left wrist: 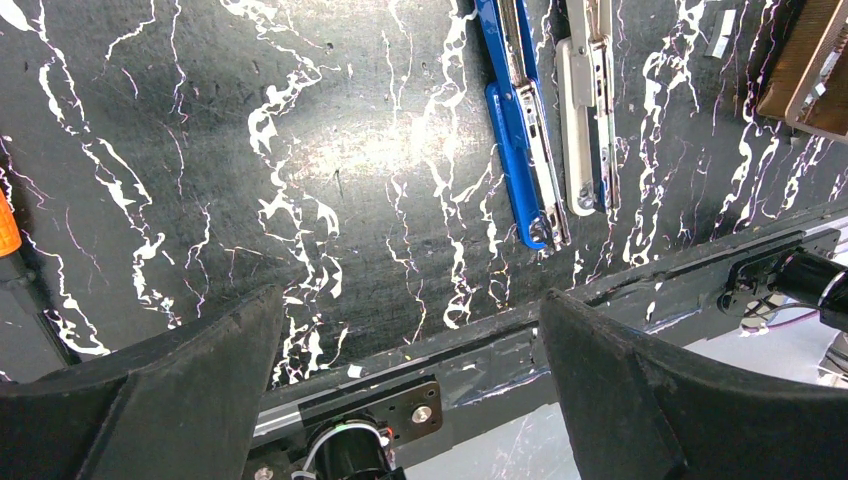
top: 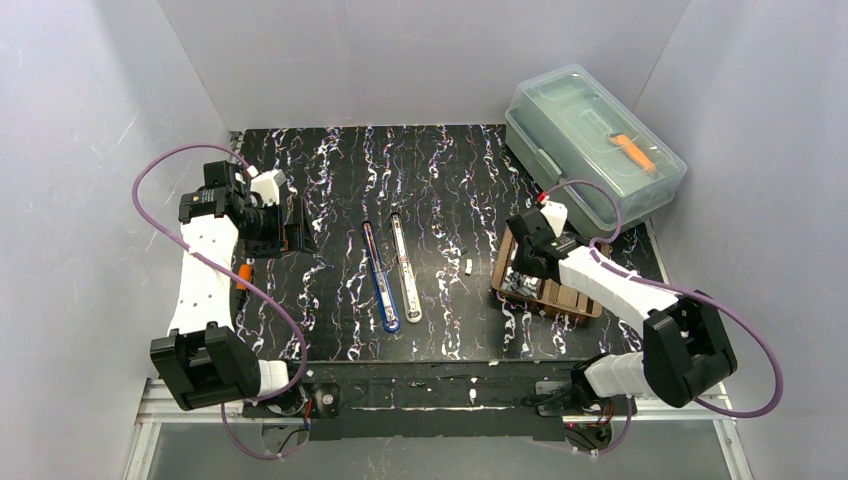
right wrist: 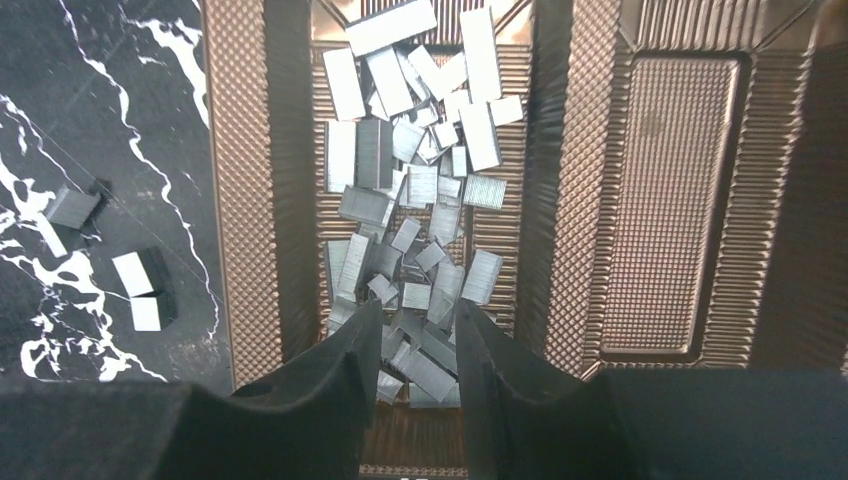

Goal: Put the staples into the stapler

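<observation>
Two opened-out staplers lie side by side mid-table, a blue one (top: pixel 380 280) and a white one (top: pixel 406 270). Both also show at the upper middle of the left wrist view, with the blue stapler (left wrist: pixel 520 130) left of the white stapler (left wrist: pixel 590 110). Many strips of staples (right wrist: pixel 420 220) are heaped in the left compartment of a brown tray (right wrist: pixel 245 200). Over that heap hangs my right gripper, its fingers partly open with a narrow gap and no staples visibly gripped. At the table's left side my left gripper stands wide open and empty, away from the staplers.
The tray's right compartment (right wrist: pixel 660 200) is empty. Loose staple pieces (right wrist: pixel 140 290) lie on the table left of the tray. A green lidded box (top: pixel 595 145) stands behind it. An orange-handled tool (top: pixel 243 275) lies near the left arm. The table's back middle is clear.
</observation>
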